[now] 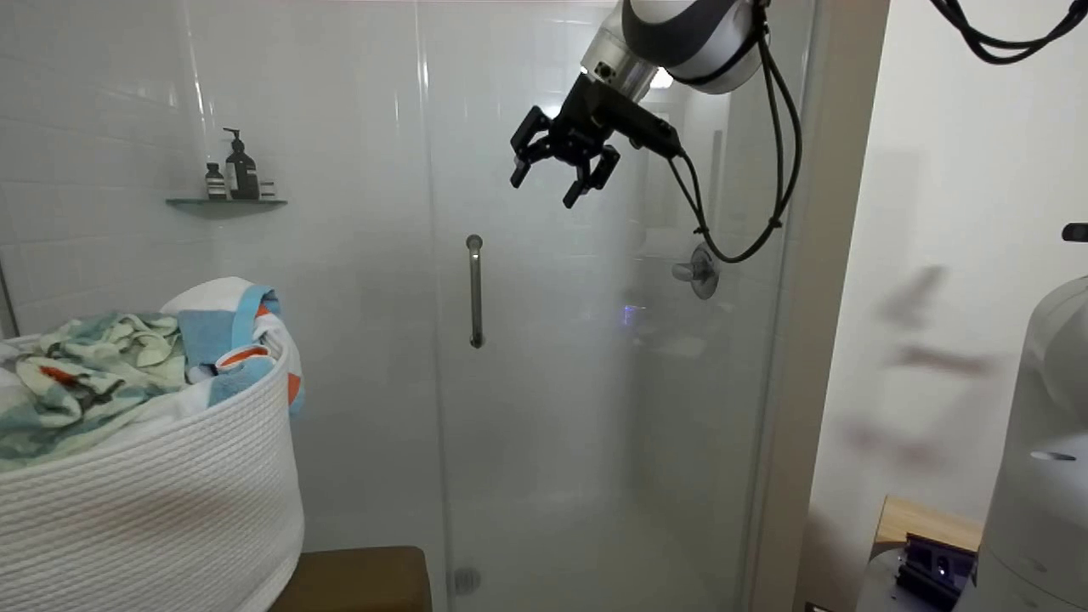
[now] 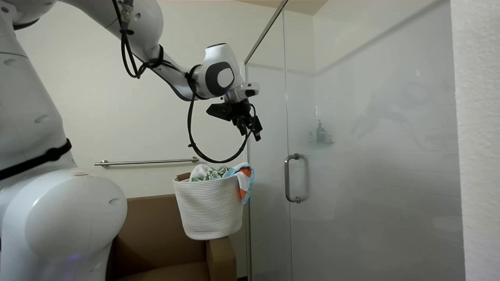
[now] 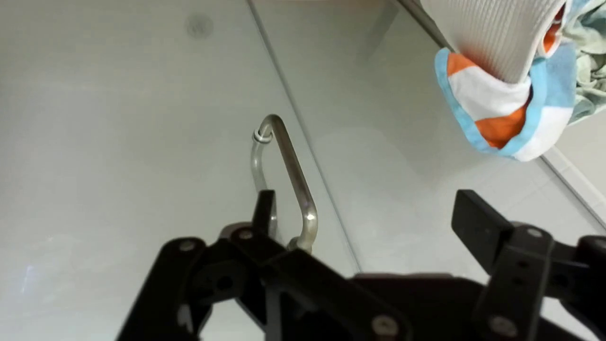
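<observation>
My gripper (image 1: 542,194) stands open in the air before the glass shower door, with nothing between its fingers. The wrist view shows its two dark fingertips (image 3: 265,211) wide apart. A metal door handle (image 1: 475,291) is fixed upright on the shower door; in exterior view 1 it appears below and a little left of the gripper. In the wrist view the handle (image 3: 297,179) rises behind the left finger, which hides part of its lower end. A white woven basket (image 2: 208,208) holds cloths, and a blue, white and orange towel (image 2: 244,180) hangs over its rim.
The basket rests on a brown armchair (image 2: 159,236). A towel bar (image 2: 146,162) runs along the wall behind. Inside the shower are a shelf (image 1: 226,202) with bottles and a round valve (image 1: 701,271). Cables (image 1: 780,153) loop from the arm. Space around the handle is clear.
</observation>
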